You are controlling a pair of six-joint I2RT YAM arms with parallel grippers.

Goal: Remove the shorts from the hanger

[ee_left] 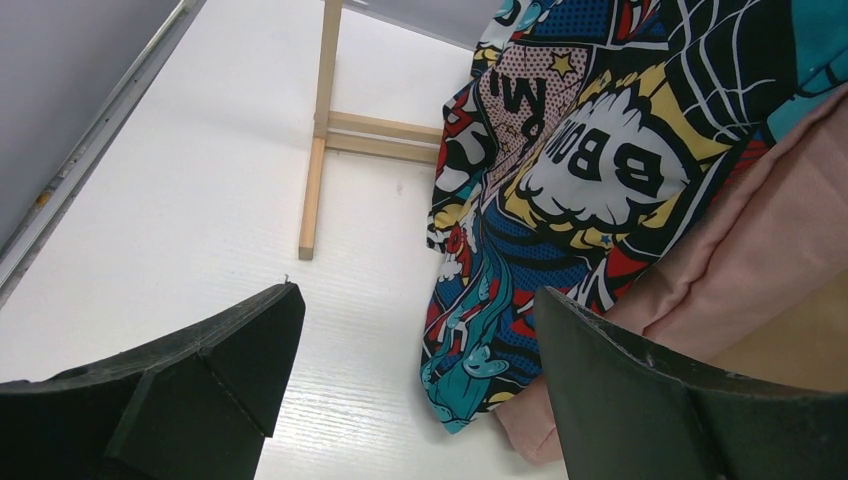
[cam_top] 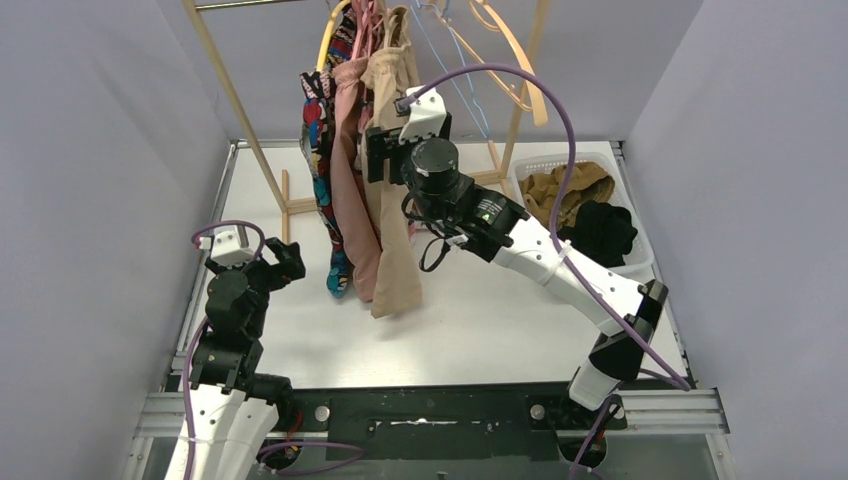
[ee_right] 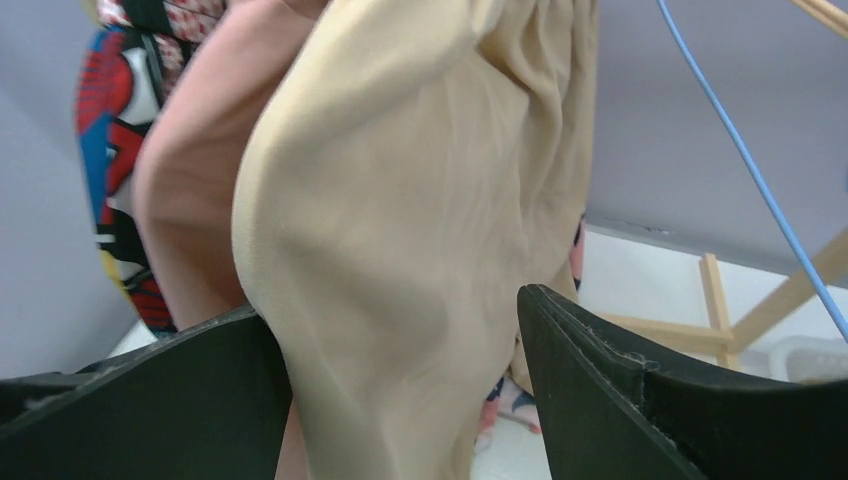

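Note:
Beige shorts [cam_top: 398, 250] hang from the rack, nearest to my right arm. Pink shorts [cam_top: 352, 215] and patterned shorts [cam_top: 318, 160] hang to their left. In the right wrist view the beige cloth [ee_right: 390, 230] runs down between the two spread fingers of my right gripper, which is partly open; whether the fingers touch the cloth is unclear. My left gripper stands open at the left of the table, its fingers apart, with the patterned shorts [ee_left: 590, 170] beyond it and nothing held.
Empty wooden hangers [cam_top: 515, 60] and a blue wire hanger [cam_top: 468, 85] hang right of the shorts. A white basket [cam_top: 632, 205] with brown and black clothes stands at the back right. The front of the table [cam_top: 480, 345] is bare.

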